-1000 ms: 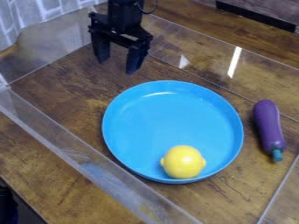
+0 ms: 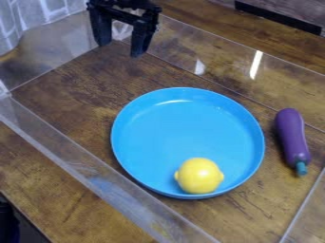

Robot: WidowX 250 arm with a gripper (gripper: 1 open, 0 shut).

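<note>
The black gripper (image 2: 124,28) hangs at the top left of the camera view, above bare wood, behind the blue plate; whether its fingers are open or shut is hard to tell. A yellow round toy (image 2: 200,176) lies on the blue plate (image 2: 159,123), near its front rim. A purple eggplant toy (image 2: 291,136) with a green end lies to the right of the plate.
Clear low walls (image 2: 76,166) edge the wooden work surface (image 2: 70,100). The wood left of the plate and behind it is bare.
The gripper has moved up in the view, slightly leftward, away from the plate. The plate, yellow toy and eggplant have not moved.
</note>
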